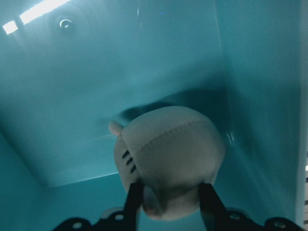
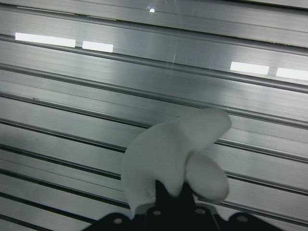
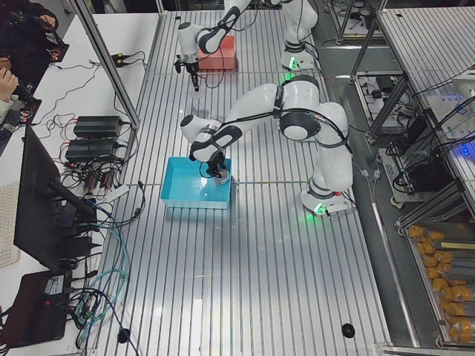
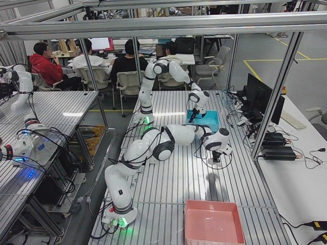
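Observation:
In the left wrist view a pale plush toy (image 1: 166,149) with stitched dark stripes is inside the teal bin (image 1: 72,82), between the fingers of my left gripper, which is shut on it. The camera left view shows that bin (image 3: 185,189) near the table's middle. My right gripper is shut on another white plush toy (image 2: 159,154), held over bare slatted table in the right wrist view. In the camera right view it hangs beside the pink bin (image 4: 213,224), on the side toward the teal bin.
A monitor (image 3: 41,208), black power units (image 3: 96,127) and cables line one long edge of the table. Metal frame posts stand at that side. The table between and around the two bins is mostly bare.

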